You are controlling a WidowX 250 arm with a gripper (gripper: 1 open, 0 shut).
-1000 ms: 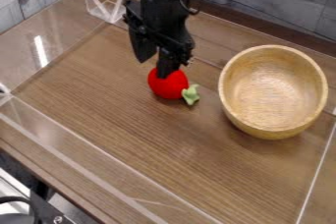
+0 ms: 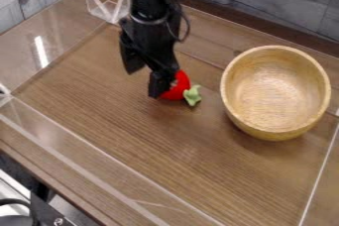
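Note:
My gripper (image 2: 143, 63) is low over the wooden table, its black fingers spread open and pointing down, just left of and partly in front of a red round object (image 2: 175, 87) with a green top at its right side, like a toy strawberry or tomato. The fingertips are dark and blurred; I cannot tell whether they touch it.
A large tan bowl (image 2: 273, 93) sits to the right of the red object. A clear plastic piece lies at the left edge. The front and left of the table are otherwise bare, and a wall edge runs along the top right.
My gripper has moved forward and down, its fingers now covering more of the upper left of the red object. The red object looks about where it was.

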